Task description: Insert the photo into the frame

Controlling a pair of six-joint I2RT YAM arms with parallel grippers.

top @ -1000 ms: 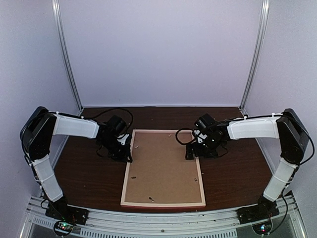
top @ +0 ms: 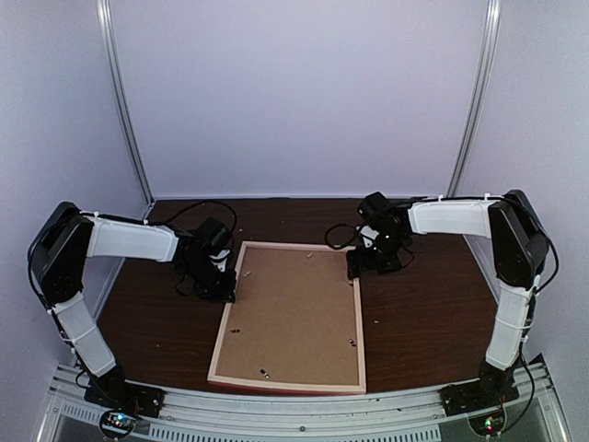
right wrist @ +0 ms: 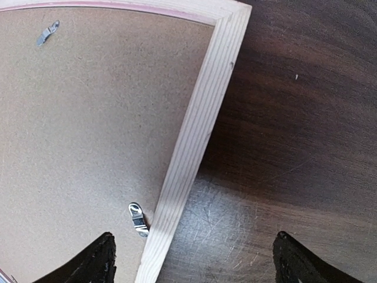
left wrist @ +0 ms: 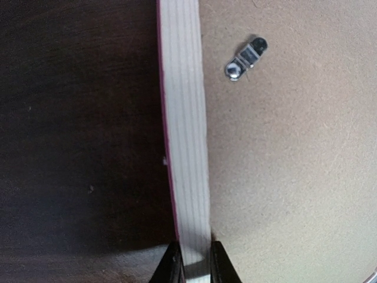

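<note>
The wooden photo frame (top: 363, 343) lies back side up on the dark table, slightly turned, its brown backboard (top: 293, 318) framed by pale wood. My left gripper is shut on the frame's left side bar (left wrist: 187, 135), one finger on each side of it. Over the frame's right bar (right wrist: 189, 144), my right gripper stands part open, its fingers wide apart and not touching the wood. Small metal clips lie along the backboard, one (left wrist: 245, 58) in the left wrist view and another near the right bar. No photo shows.
Bare dark table (top: 423, 318) stretches to the right of the frame, with more (top: 156, 341) to its left. The frame's lower edge lies near the metal rail (top: 304, 405) at the front.
The frame's lower end has swung left, turning the frame slightly. My left gripper has shifted a little left with it. The right gripper moved toward the back and slightly right.
</note>
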